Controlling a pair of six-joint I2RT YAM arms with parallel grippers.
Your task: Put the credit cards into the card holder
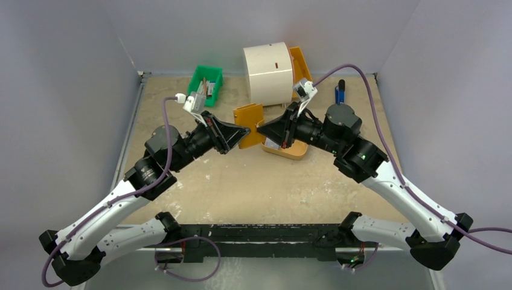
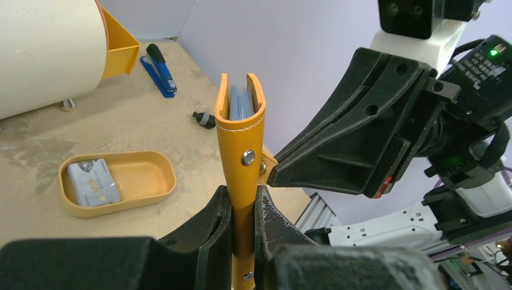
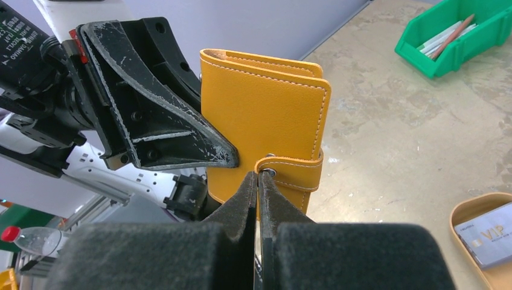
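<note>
The orange leather card holder [image 1: 249, 115] is held upright above the table, folded, with clear sleeves [image 2: 241, 104] between its covers. My left gripper is shut on the card holder from one side. In the right wrist view its snap strap [image 3: 296, 172] wraps around the edge of the holder. My right gripper is shut, its tips touching the strap's end by the metal snap; whether they pinch the strap is not clear. A card reading VIP [image 3: 489, 234] lies in a tan tray [image 2: 142, 156] on the table.
Behind the arms stand a white drum [image 1: 268, 75] and a green bin [image 1: 196, 81] with pens and other items. A blue stapler [image 2: 158, 72] lies at the back right. The front of the table is clear.
</note>
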